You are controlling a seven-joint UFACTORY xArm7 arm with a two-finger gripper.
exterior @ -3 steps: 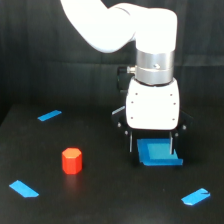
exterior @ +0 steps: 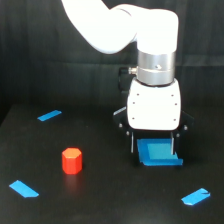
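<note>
My gripper (exterior: 152,151) hangs upright over the right half of the dark table, below the white arm. Its thin fingers stand wide apart and point down, so it looks open. In the image, a blue square piece (exterior: 156,152) appears between and just beyond the fingertips. Whether the fingers touch it, and how thick it is, I cannot tell. To the left, well away from the gripper, a red hexagonal block (exterior: 72,161) sits on the table.
Flat blue strips lie about the table: one at the back left (exterior: 49,115), one at the front left (exterior: 23,188) and one at the front right (exterior: 196,197). The front middle of the table is clear. A dark curtain (exterior: 40,50) closes off the back.
The gripper sits very slightly lower than a second ago, and a little less of the blue piece shows at its right side. The red block and strips have not moved.
</note>
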